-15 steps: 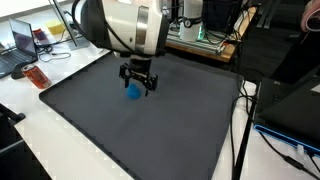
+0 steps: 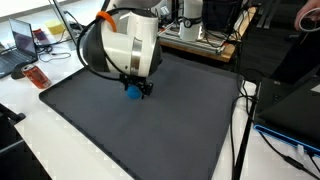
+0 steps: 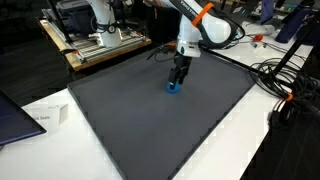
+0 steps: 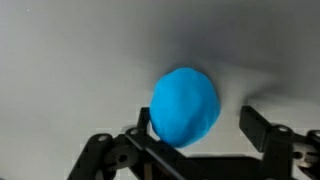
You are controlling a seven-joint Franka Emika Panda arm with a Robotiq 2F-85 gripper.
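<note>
A small blue rounded object (image 4: 185, 105) lies on the dark mat (image 3: 140, 123). In the wrist view it sits between the open fingers, nearer the left finger (image 4: 91, 158) than the right finger (image 4: 262, 132), with free space on its right. From the first exterior view, the arm reaches down from above and the blue object (image 2: 133, 91) shows under my gripper (image 2: 136, 87). The second exterior view has the blue object (image 3: 173, 87) just below the fingertips; whether they touch it cannot be told there.
An orange-red can (image 2: 37, 77) and a laptop (image 2: 27, 42) stand beyond the mat's left edge. Cables (image 3: 275, 75) lie along one side in the second exterior view. Most of the mat is bare.
My gripper has come down over the blue object, which shows between the fingers. The object itself appears to stay in place.
</note>
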